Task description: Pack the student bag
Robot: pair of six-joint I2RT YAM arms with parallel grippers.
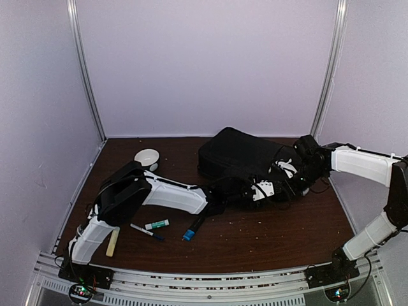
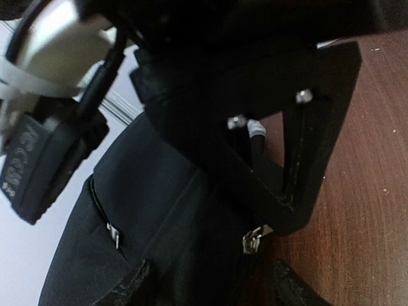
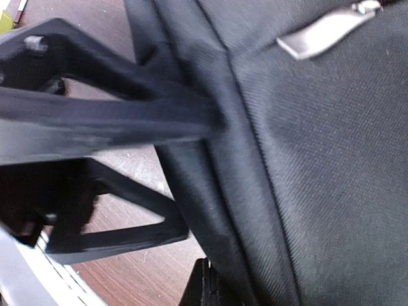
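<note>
A black fabric bag [image 1: 242, 153] lies at the back right, with both grippers crowded at its front. In the left wrist view my left gripper is open, its fingertips low at the bag's side [image 2: 172, 217], near a zipper pull [image 2: 252, 239]. My right gripper is shut at the bag's edge in the right wrist view, partly hidden under the fabric; a silver zipper pull [image 3: 319, 35] lies on the bag above it.
A white bowl [image 1: 146, 157] stands at the back left. A green glue stick [image 1: 157, 224], a pen [image 1: 145, 231], a cream stick [image 1: 113, 242] and a dark blue-ended marker [image 1: 190, 233] lie at the front left. The front right table is clear.
</note>
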